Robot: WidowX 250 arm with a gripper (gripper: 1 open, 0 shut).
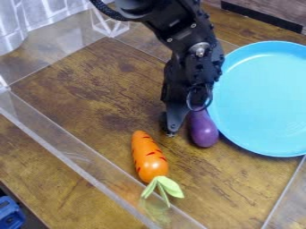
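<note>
The black robot gripper (pixel 182 118) reaches down from the top to the board, just left of a purple eggplant (pixel 205 132); whether its fingers are apart or closed is hard to make out. An orange toy carrot (pixel 149 157) with pale green leaves lies below it. A blue plate (pixel 266 94) sits to the right of the eggplant, which is partly hidden by the gripper.
The wooden surface (pixel 84 98) is clear to the left. Clear plastic walls edge it at the left, bottom left and lower right. A blue object (pixel 7 215) lies outside at the bottom left.
</note>
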